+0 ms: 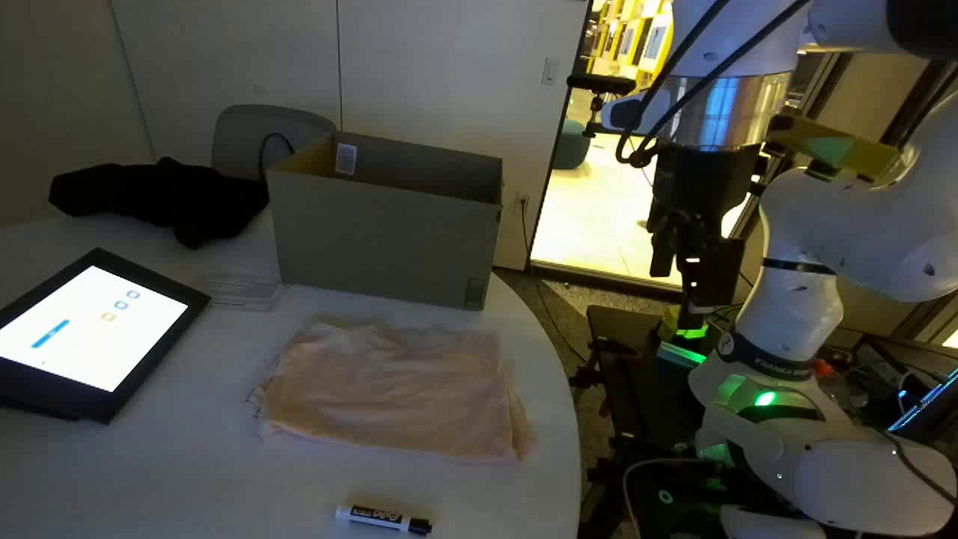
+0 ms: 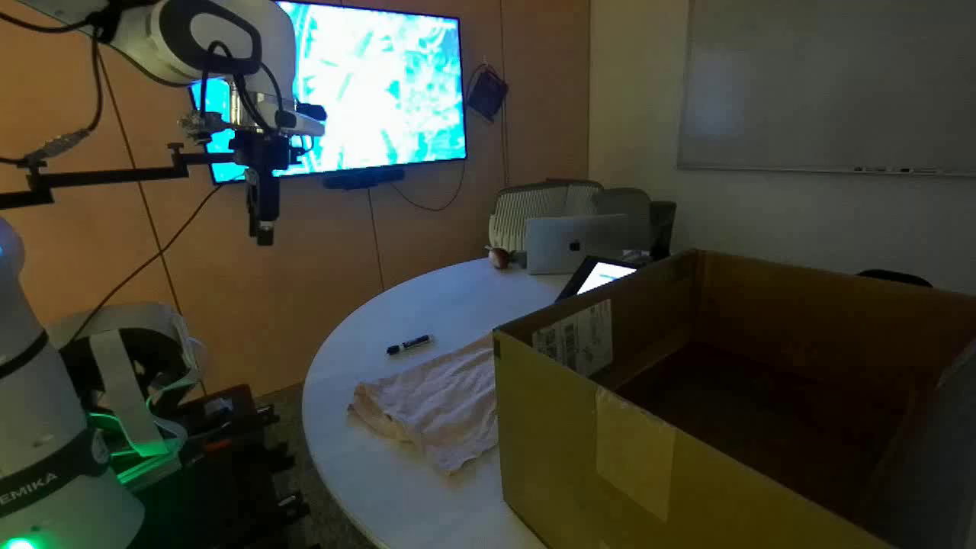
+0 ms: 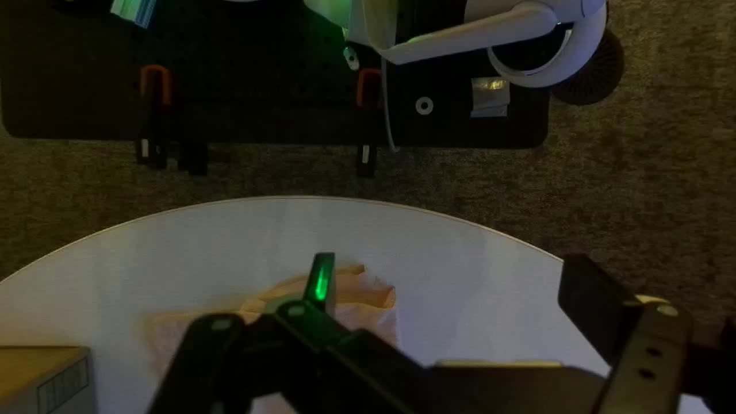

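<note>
A pale pink-orange cloth (image 1: pixel 391 391) lies spread and slightly wrinkled on the round white table. Behind it stands a large open cardboard box (image 1: pixel 382 233); exterior view 2 shows the cloth (image 2: pixel 439 402) close beside the box wall (image 2: pixel 585 439). A capped marker (image 1: pixel 383 518) rests on the table on the other side of the cloth from the box. My gripper is open and empty, its fingers wide apart in the wrist view. It hangs high, well above the table and clear of every object. In the wrist view, the gripper hides part of the cloth (image 3: pixel 365 307).
A lit tablet (image 1: pixel 99 328) and a dark garment (image 1: pixel 166 198) occupy the table's far side. Exterior view 2 also shows a laptop (image 2: pixel 572 245) and a small round object (image 2: pixel 499 258). Bare tabletop (image 3: pixel 476 290) surrounds the cloth on several sides.
</note>
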